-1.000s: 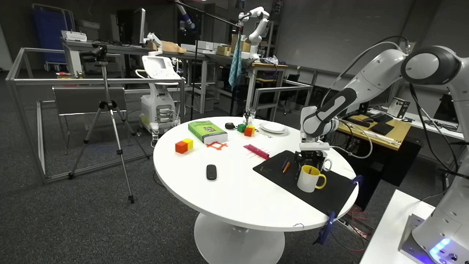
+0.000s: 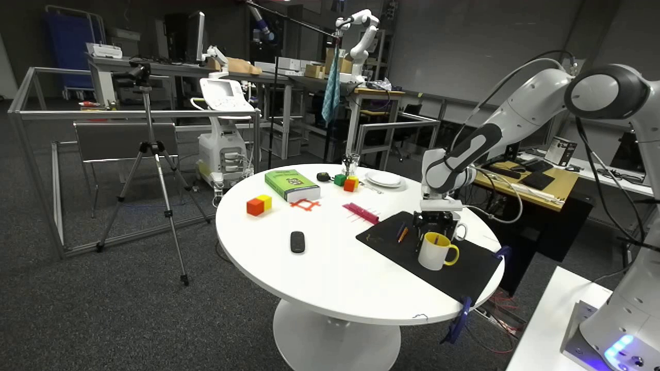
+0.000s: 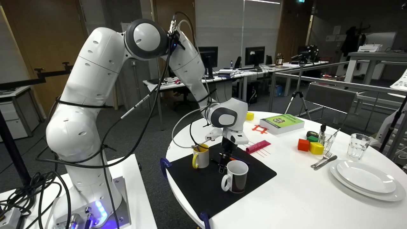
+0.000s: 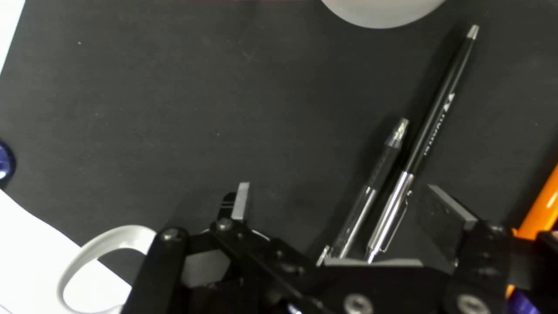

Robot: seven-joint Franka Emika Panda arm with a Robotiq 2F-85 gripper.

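My gripper stands open above the black mat, its fingers well apart. A black pen with a silver lower end (image 4: 439, 107) and a shorter dark, clear-bodied pen (image 4: 366, 193) lie side by side on the mat; their near ends reach into the gap between the fingers in the wrist view. Nothing is seen clasped. To the right, an orange pen (image 4: 546, 204) is partly covered by the finger mechanism. In exterior view 2 the gripper (image 3: 225, 162) points down between a yellow-handled mug (image 3: 202, 157) and a dark-and-white mug (image 3: 236, 177).
The black mat (image 2: 464, 285) is clamped at the table's edge. A pink roll (image 2: 362, 213), a green book (image 2: 292, 185), coloured cubes (image 2: 258, 205) and plates (image 3: 366, 177) stand elsewhere. White tabletop is clear around a dark handheld object (image 2: 297, 241).
In exterior view 1 the wrist and gripper have shifted very slightly left. The mugs, pens and other table objects look unmoved.
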